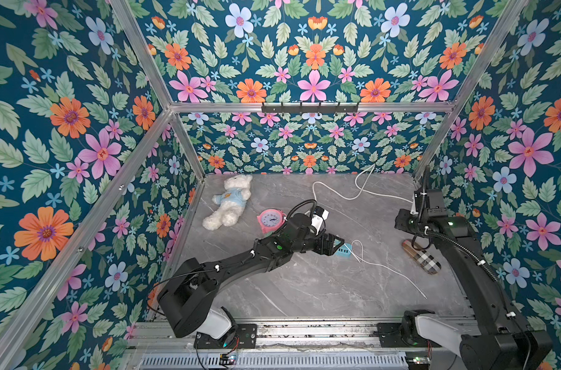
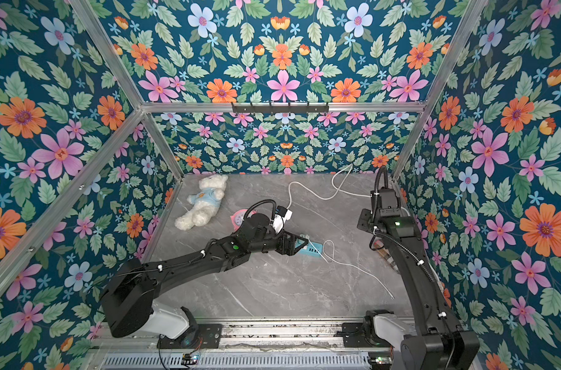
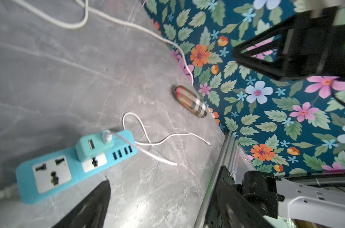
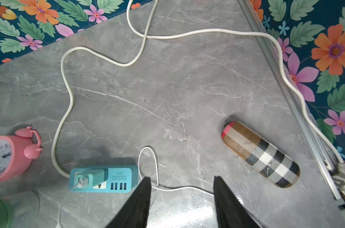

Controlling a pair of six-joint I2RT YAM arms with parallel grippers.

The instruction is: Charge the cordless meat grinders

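A blue power strip (image 3: 47,178) with a plugged-in charger (image 4: 92,176) and thin white cable (image 4: 187,188) lies mid-table. A green-bottomed cup-like item (image 4: 18,210), likely clear-bodied, stands left of it in the right wrist view. My left gripper hangs open over the strip, empty. My right gripper is raised on the right side, open and empty, above the table near a plaid pouch (image 4: 259,153).
A pink alarm clock (image 4: 11,155) and a white teddy bear (image 1: 228,203) are on the left. A thick white cord (image 4: 180,35) loops along the back and right edge. The front table is clear.
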